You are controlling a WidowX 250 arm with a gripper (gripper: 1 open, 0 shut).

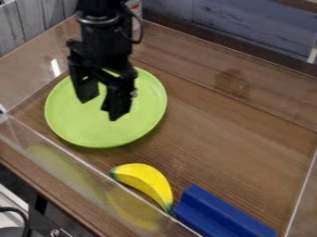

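My gripper (99,88) is a black two-fingered hand at the upper left, hanging open over the green plate (106,126), with nothing visible between its fingers; it hides the plate's upper part. A yellow banana (145,182) lies below the plate, near the front.
A blue block (223,217) lies at the bottom right. The wooden surface (235,111) is otherwise clear at centre and right. A clear edge runs along the lower left. An object at the top is mostly hidden behind my arm.
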